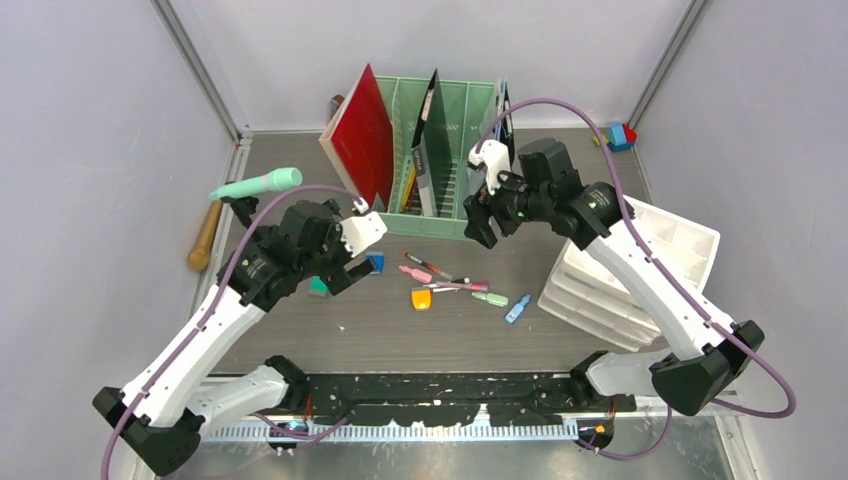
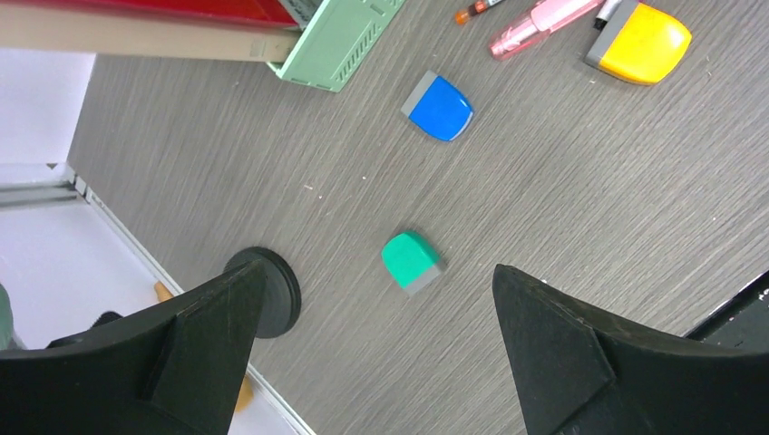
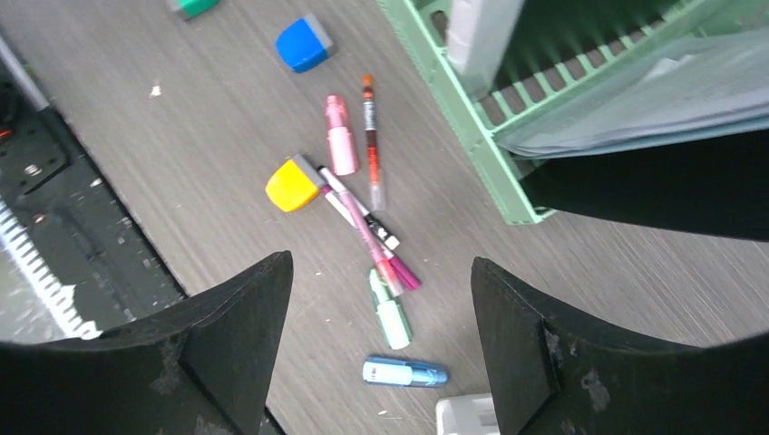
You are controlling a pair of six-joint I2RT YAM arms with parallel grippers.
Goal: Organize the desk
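Several markers and small highlighters lie loose on the desk's middle, among them a pink one, a light green one and a blue one. Around them are a yellow eraser-like block, a blue block and a green block. Behind them stands the green rack, holding a red folder and a dark folder. My left gripper is open above the green block, nothing between its fingers. Open and empty, my right gripper hangs by the rack's front right corner, above the desk.
White stacked trays fill the right side. A mint-green lamp-like cylinder and a wooden handle are at the left. Small blue and red pieces sit back right. The front of the desk is clear.
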